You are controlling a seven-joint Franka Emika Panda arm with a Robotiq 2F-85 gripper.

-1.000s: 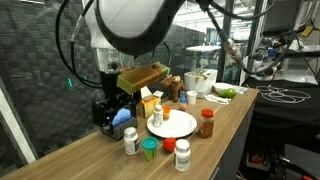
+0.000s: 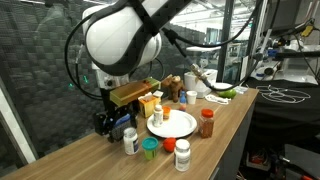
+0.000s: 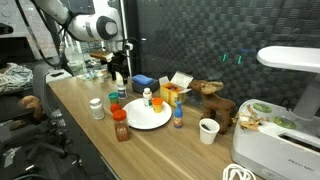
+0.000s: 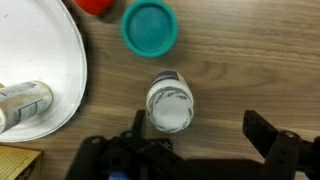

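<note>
My gripper is open, pointing down, with a white-topped bottle point(image 4: 170, 106) below and between its spread fingers in the wrist view. Exterior view 1 has the same white bottle point(image 2: 131, 141) standing upright on the wooden table point(image 2: 85, 160), beside a green cup point(image 2: 150, 147). The gripper point(image 2: 116, 126) is just to the left of that bottle there, its fingers near the height of the bottle's top. Whether a finger touches the bottle cannot be told.
A white plate point(image 2: 183, 124) holding a bottle point(image 2: 158, 115) lies behind the cup. Close by are a red tomato point(image 2: 168, 142), another white jar point(image 2: 182, 155) and a red-brown jar point(image 2: 207, 123). Free table lies left of the gripper. A blue-filled dark box point(image 3: 144, 83) stands near the wall.
Over the last second the arm has come down and a little to the left, bringing the open gripper close to the white bottle. The tabletop objects stay put.
</note>
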